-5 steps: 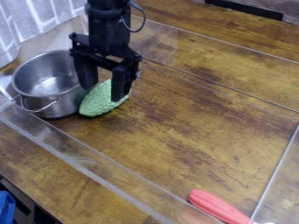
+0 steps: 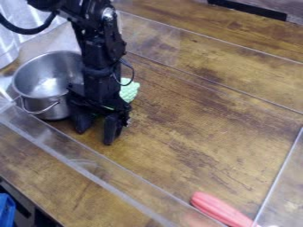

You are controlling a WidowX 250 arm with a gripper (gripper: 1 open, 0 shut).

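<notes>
My black gripper (image 2: 97, 115) is low over the wooden table, just right of a steel pot (image 2: 45, 78) with a wire handle. It covers most of a green cloth-like item (image 2: 129, 90), of which only a part shows at its right. I cannot tell whether the gripper is open or shut, or whether anything is between its fingers.
A pink-red handled object (image 2: 219, 209) lies at the bottom right. The middle and right of the table (image 2: 219, 106) are otherwise clear, with transparent strips along the sides. Something blue (image 2: 5, 209) shows at the lower left.
My gripper has moved down and toward the viewer, over the green item, hiding much more of it.
</notes>
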